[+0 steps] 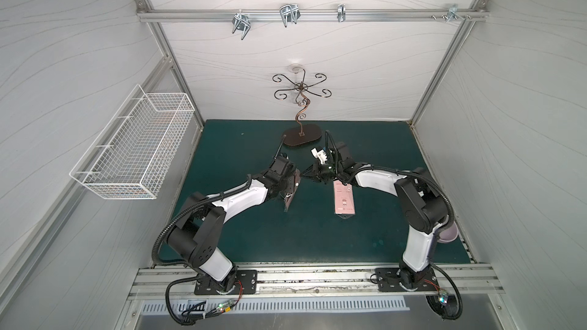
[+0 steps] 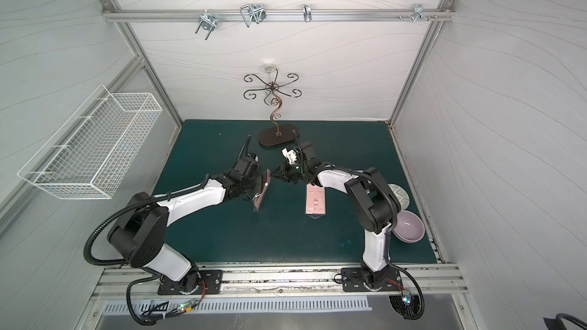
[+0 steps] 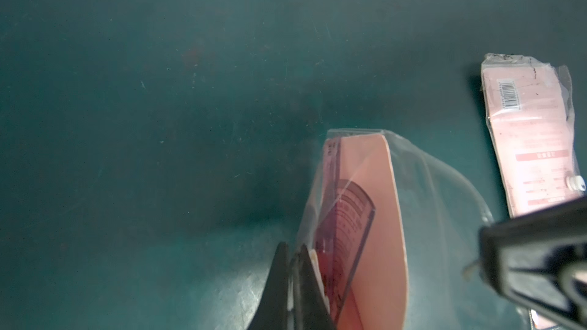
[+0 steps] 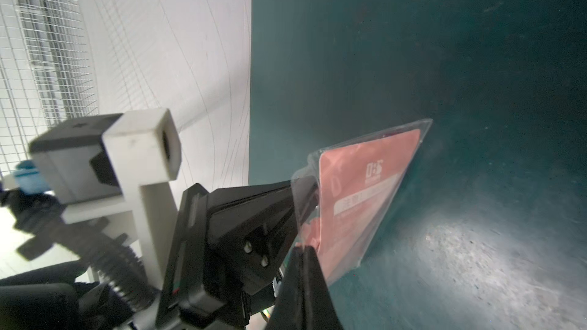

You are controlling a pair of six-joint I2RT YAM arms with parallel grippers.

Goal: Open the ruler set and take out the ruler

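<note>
One ruler set, a clear plastic pouch (image 3: 379, 207) with pink card and a dark reddish printed piece inside, hangs nearly edge-on in the left wrist view. My left gripper is shut on its near side edge. A clear flap (image 3: 440, 207) bulges away from the card towards my right arm. My right gripper is shut, with the flap's thin plastic running to its fingertips. In the right wrist view the pouch's pink printed face (image 4: 367, 183) shows. A second pink ruler set (image 1: 344, 198) lies flat on the table beneath the right gripper.
A brown scrolled metal stand (image 1: 302, 134) rises at the back of the green table. At the right edge sit a pink bowl (image 2: 408, 227) and a pale round dish (image 2: 399, 196). The front of the table is clear.
</note>
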